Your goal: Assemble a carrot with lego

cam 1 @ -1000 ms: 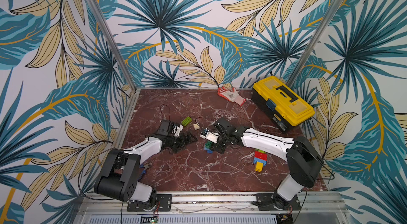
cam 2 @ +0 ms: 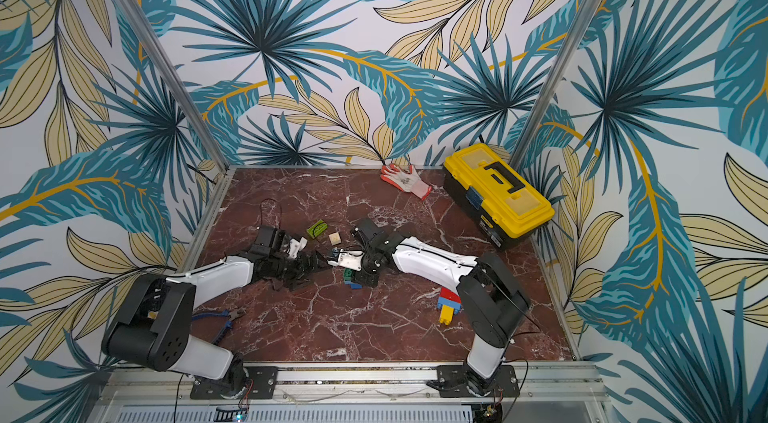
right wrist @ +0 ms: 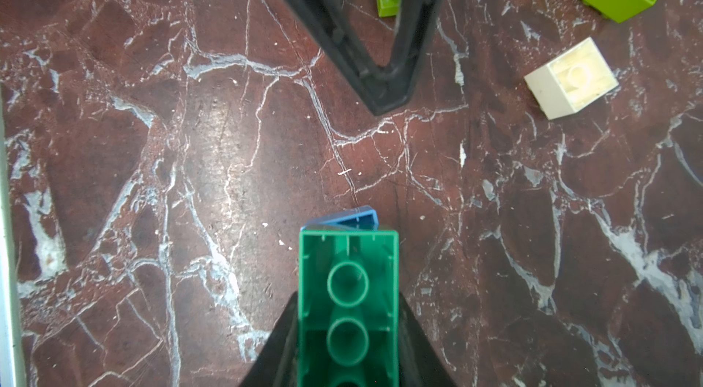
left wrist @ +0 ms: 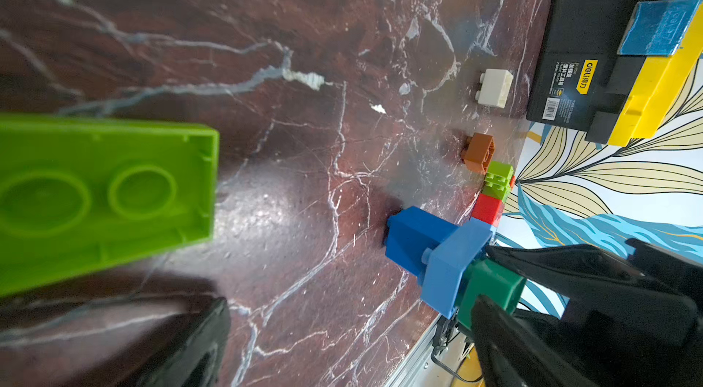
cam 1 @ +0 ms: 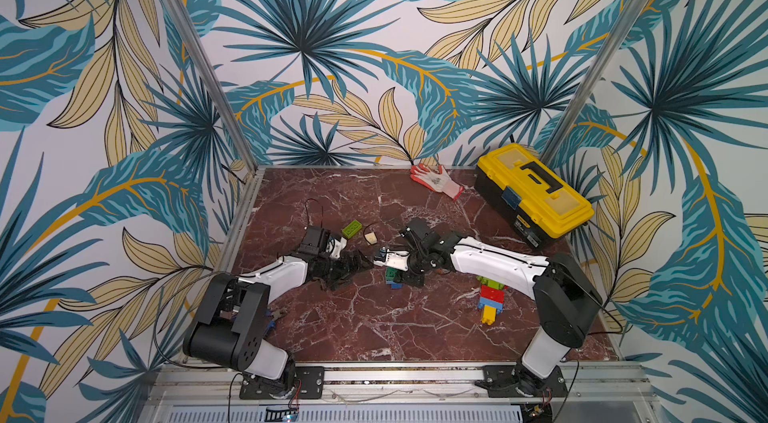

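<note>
In the right wrist view my right gripper is shut on a dark green brick [right wrist: 348, 306], its hollow side facing the camera. From the left wrist view, a light blue brick [left wrist: 448, 270] and a darker blue brick [left wrist: 419, 235] appear joined to that green brick [left wrist: 489, 286]. My left gripper stands open, close by on the left, with bare tabletop showing between its fingers. At the right of the table lies a built stack with red [cam 1: 491, 293] and yellow [cam 1: 488, 314] bricks, partly hidden by my right arm.
A lime brick [cam 1: 352, 228] and a white brick [cam 1: 370, 238] lie behind the grippers. Another white brick [left wrist: 495, 87] and a brown brick [left wrist: 479, 152] sit farther off. The yellow toolbox [cam 1: 552, 195] and a glove [cam 1: 436, 180] occupy the back right.
The two grippers have come slightly closer together, the right one shifting a little left with its bricks. The stack on the right has not moved.
</note>
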